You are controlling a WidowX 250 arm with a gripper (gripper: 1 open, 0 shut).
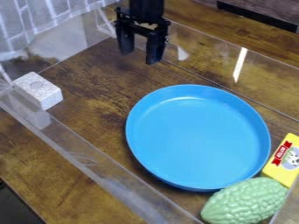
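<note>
My black gripper (140, 45) hangs at the top centre of the camera view, its fingers apart with nothing visible between them, over bare wood beyond the plate. A large blue plate (197, 136) fills the middle right. A white speckled block (38, 92) lies at the left. A green bumpy vegetable-like object (243, 201) is at the bottom right, and a yellow box (281, 164) with a red label sits just above it, right of the plate.
Transparent walls (82, 153) border the wooden work area. The wood between the white block, the plate and my gripper is clear. A pale tiled surface is at the upper left.
</note>
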